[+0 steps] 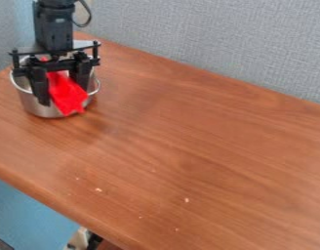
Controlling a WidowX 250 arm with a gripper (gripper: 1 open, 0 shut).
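My black gripper [59, 78] is at the upper left, down over a silver metal pot [42, 105] on the wooden table. A red object [67, 96], seemingly soft or flat, is between and below the fingers, overlapping the pot's front rim. Whether the fingers are closed on it is hard to tell, as the pot's interior is mostly hidden behind the gripper and the red object.
The wooden table [202, 156] is clear to the right and front. A grey textured wall runs along the back. A blue surface lies below the table's front left edge, with small items at the bottom.
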